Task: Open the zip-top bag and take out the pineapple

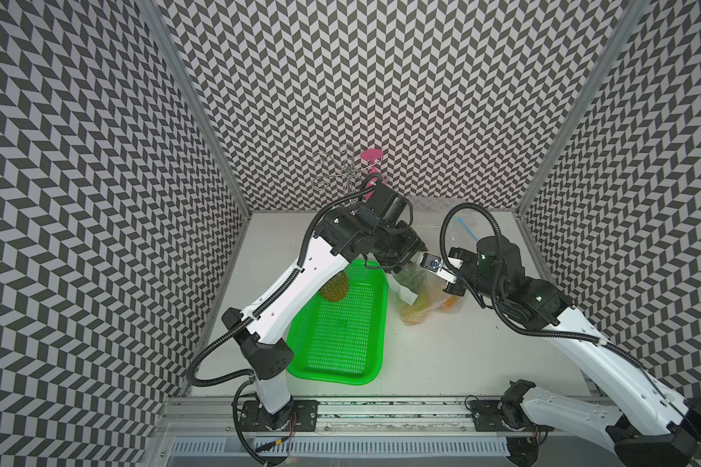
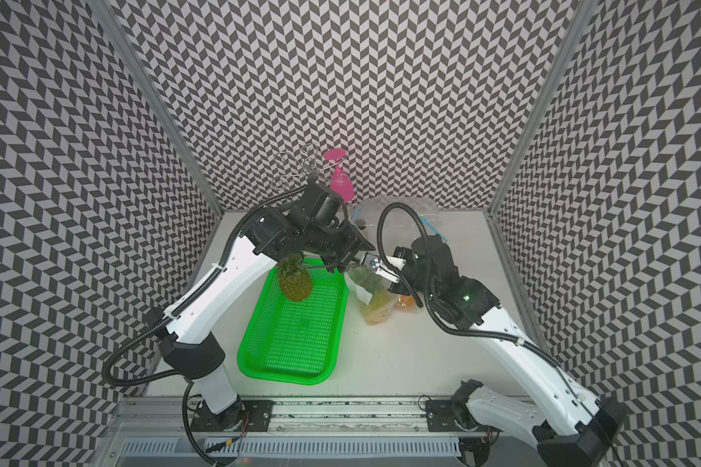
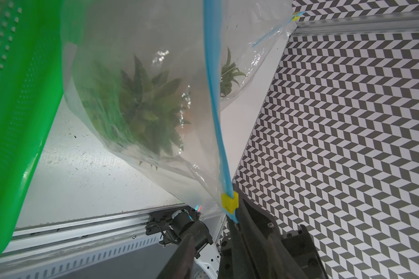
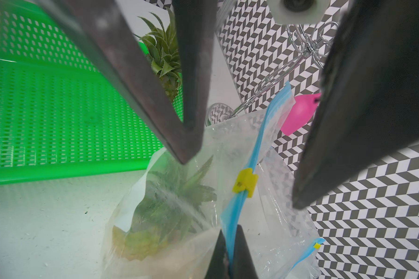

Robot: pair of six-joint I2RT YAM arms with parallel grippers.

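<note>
A clear bag [image 3: 139, 116] with a blue zip strip [image 3: 214, 102] and yellow slider [image 4: 244, 182] holds a leafy pineapple [image 4: 172, 209]. My right gripper is shut on the zip strip below the slider. My left gripper is part open beside the right one, its fingers empty; they loom large across the top of the right wrist view. Another pineapple [image 2: 296, 284] lies in the green basket [image 2: 288, 342] at the left.
A second bag with a blue strip [image 2: 432, 225] lies at the back right. A metal stand [image 4: 307, 46] and pink object [image 2: 341, 186] are at the back. Bare table is at the front right.
</note>
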